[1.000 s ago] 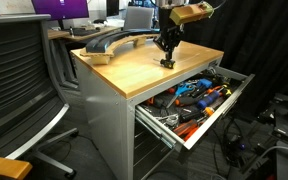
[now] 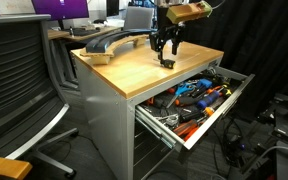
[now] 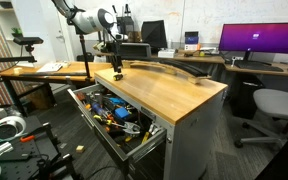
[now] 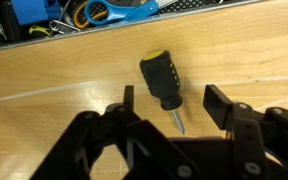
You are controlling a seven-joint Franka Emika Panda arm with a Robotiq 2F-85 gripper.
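On the wooden top lies a short, stubby screwdriver (image 4: 160, 74), with a black handle, yellow at its end, and a thin metal shaft. In the wrist view its handle points toward the drawer. My gripper is over it with the fingers apart, one on each side, and bare wood shows between each finger and the tool. From exterior view 1, the gripper (image 2: 168, 51) appears just above the small dark screwdriver (image 2: 167, 64), near the front edge of the top. The exact height of the fingertips over the wood is hard to judge.
Below the top, an open drawer (image 2: 186, 142) holds many tools, among them blue-handled scissors (image 4: 122, 12). A curved wooden piece (image 2: 106, 43) lies farther along the top (image 2: 134, 74). Much of that surface is bare. An office chair (image 2: 22, 85) stands beside the cabinet.
Compared with a second ago, my gripper has lifted slightly above the screwdriver. The screwdriver stays on the wooden top; drawer and cabinet look unchanged.
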